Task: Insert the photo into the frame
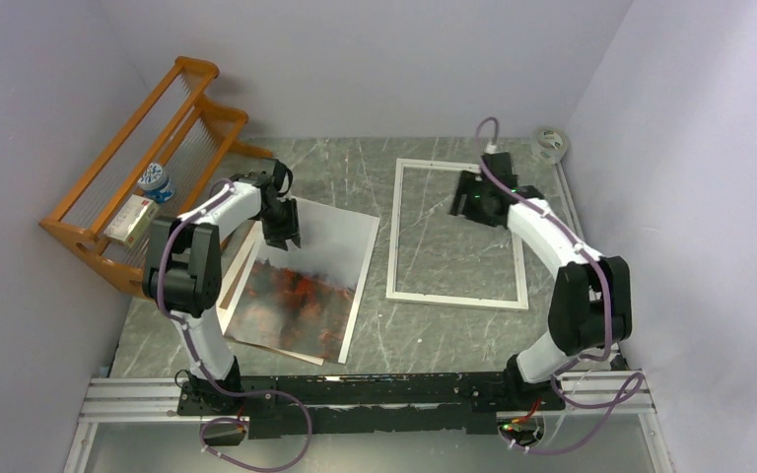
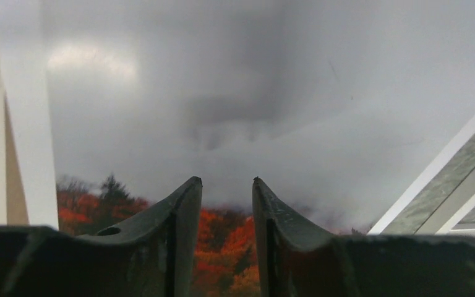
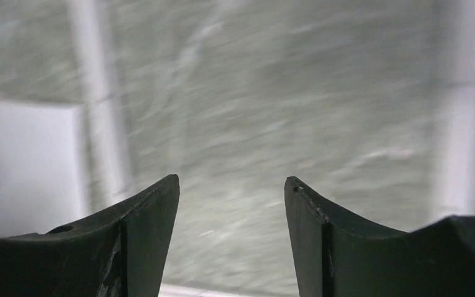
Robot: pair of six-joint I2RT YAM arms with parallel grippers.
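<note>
The photo, grey sky over red-orange trees with a white border, lies flat left of centre in the top view. Right of it and apart rests the empty white frame, the grey tabletop showing through. Above the photo's grey upper part hovers my left gripper, fingers part open with nothing between them. My right gripper stands open and empty over the inside of the frame, near its far right part. Both long sides of the frame show blurred in the right wrist view, with the photo's pale corner at its left.
A brown and white board peeks out from under the photo's left side. A wooden rack holding a box and a blue-white tub stands at the left. A tape roll lies at the far right. Bare table separates photo and frame.
</note>
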